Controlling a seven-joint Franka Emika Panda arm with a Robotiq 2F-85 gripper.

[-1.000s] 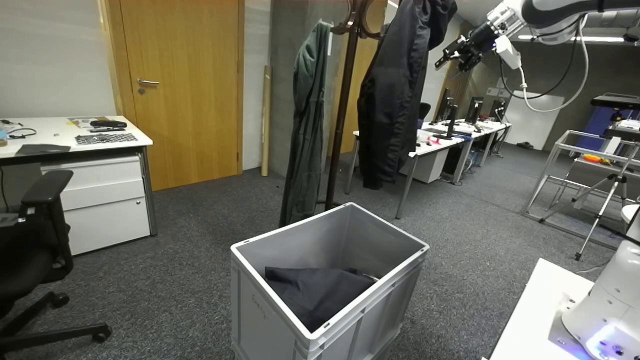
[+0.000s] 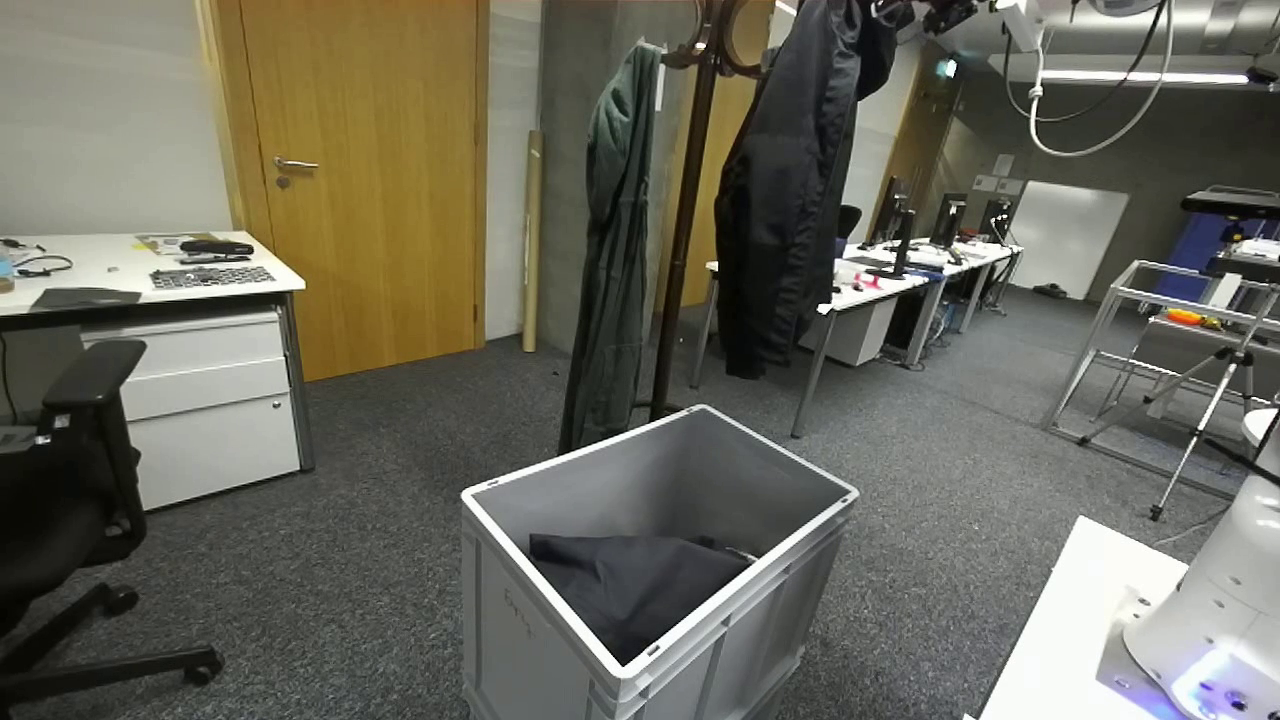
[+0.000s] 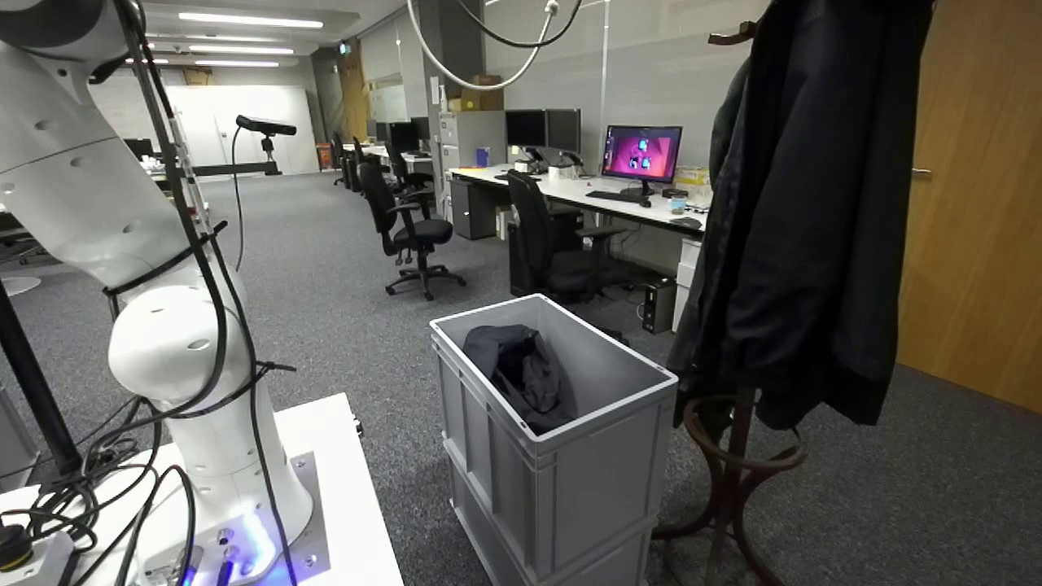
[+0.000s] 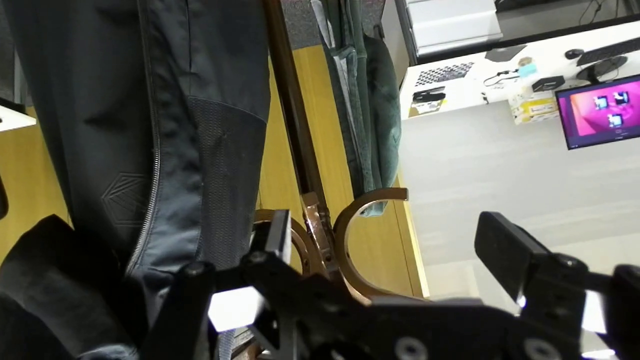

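Near the top edge of exterior view 1, my gripper (image 2: 948,14) is only partly in view, close to the upper end of a black jacket (image 2: 786,180). In the wrist view the gripper stands open, its fingers wide apart with nothing held. The black jacket (image 4: 171,120), with a zip, fills the left side there, beside and partly behind the left finger. Beyond the gap are the curved brown hooks (image 4: 343,237) of the coat stand (image 4: 294,102). A green garment (image 4: 367,114) hangs on its other side. Dark cloth (image 2: 636,582) lies in a grey bin (image 2: 494,486).
In exterior view 2 the coat stand's ringed base (image 3: 728,459) stands right beside the bin (image 3: 606,469). My arm's white base (image 3: 234,488) is on a white table (image 3: 342,488), with loose cables around it. Carpeted floor between desks and bin is open.
My arm has moved up and the gripper has gone up toward the top of the frame, nearer the black jacket's upper end. Jacket, bin and cloth look unmoved.
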